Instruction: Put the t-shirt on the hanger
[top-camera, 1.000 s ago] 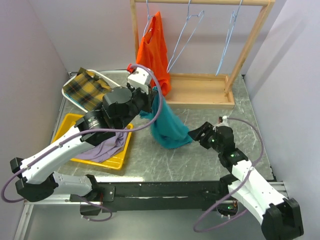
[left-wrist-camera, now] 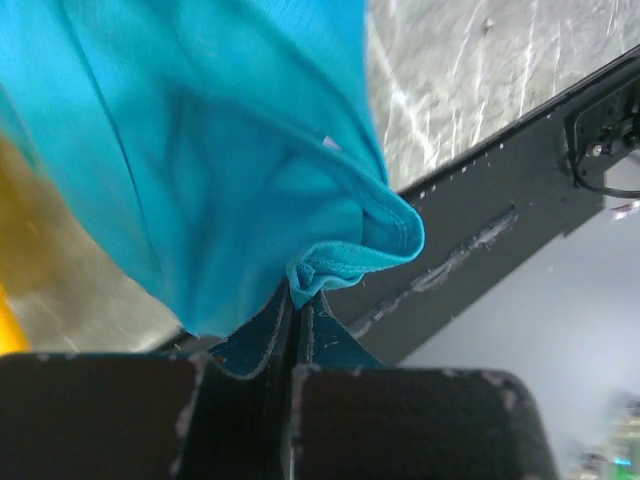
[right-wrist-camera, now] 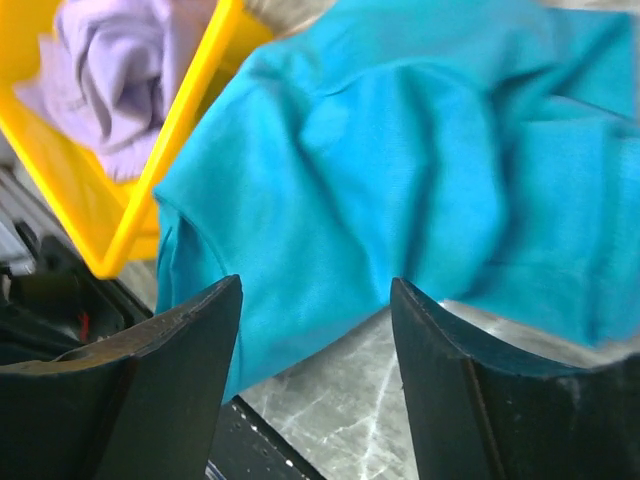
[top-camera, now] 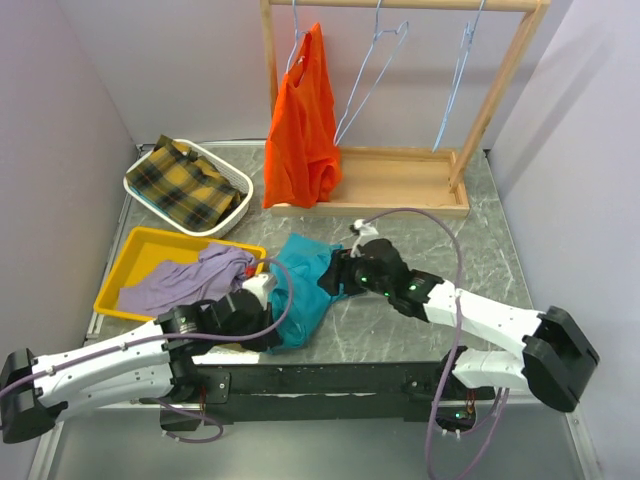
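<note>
The teal t-shirt lies crumpled on the counter beside the yellow bin. In the left wrist view my left gripper is shut on a folded hem of the shirt near the counter's front edge. My right gripper hovers over the shirt, its fingers apart, nothing seen held. Light blue wire hangers hang from the wooden rack.
An orange garment hangs on the rack's left. A white basket with a plaid cloth stands back left; the yellow bin holds a lilac cloth. The counter's right side is clear.
My left gripper has come down and toward the front with the shirt, which now lies lower on the counter. My right gripper has moved left, over the shirt.
</note>
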